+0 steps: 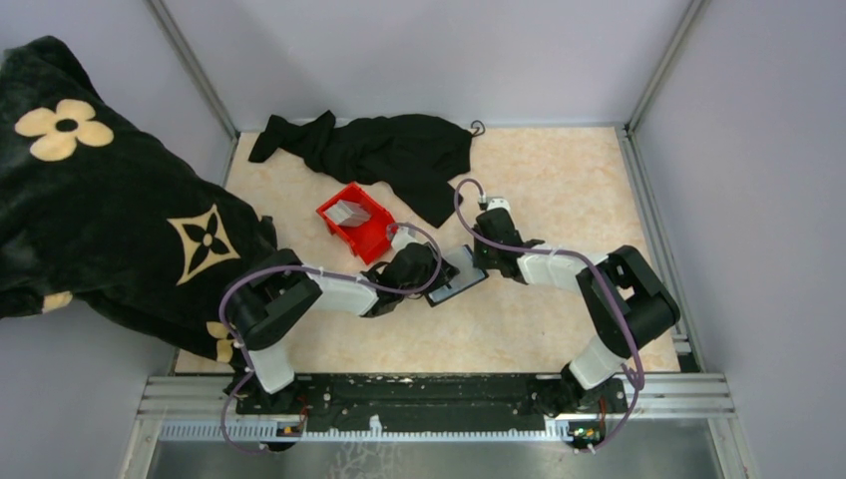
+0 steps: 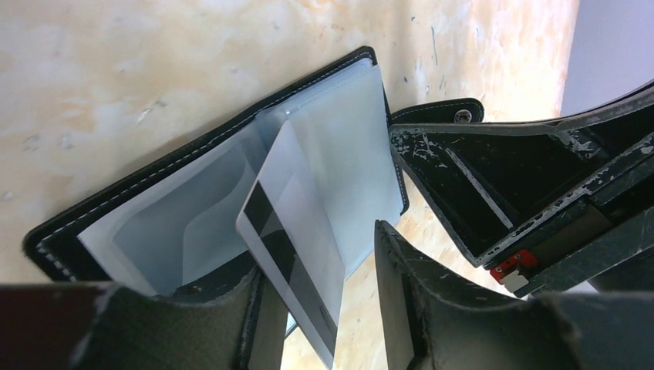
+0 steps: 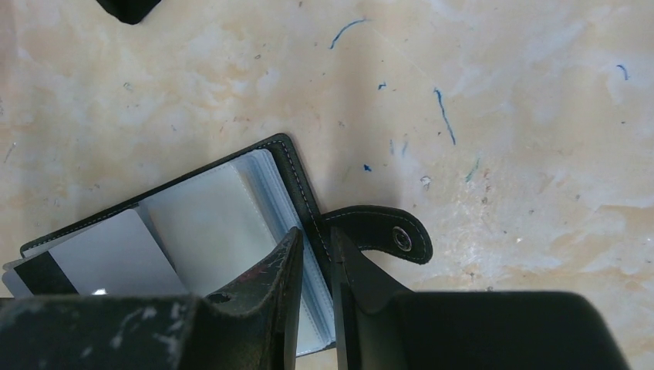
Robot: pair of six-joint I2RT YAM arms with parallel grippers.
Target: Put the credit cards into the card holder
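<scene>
The open card holder (image 1: 457,283) lies on the table between my grippers, with clear sleeves and a snap tab (image 3: 376,231). A silver card with a black stripe (image 2: 301,231) lies at a slant over its left sleeves, just at the fingers of my left gripper, which stand apart; whether they touch it is unclear. My right gripper is over the holder's tab-side edge, its two fingertips a little apart, with that edge between them.
A red bin (image 1: 369,234) holding pale cards stands behind the left arm. A black cloth (image 1: 389,150) lies at the back, and a patterned plush (image 1: 120,230) fills the left. The table's right part is clear.
</scene>
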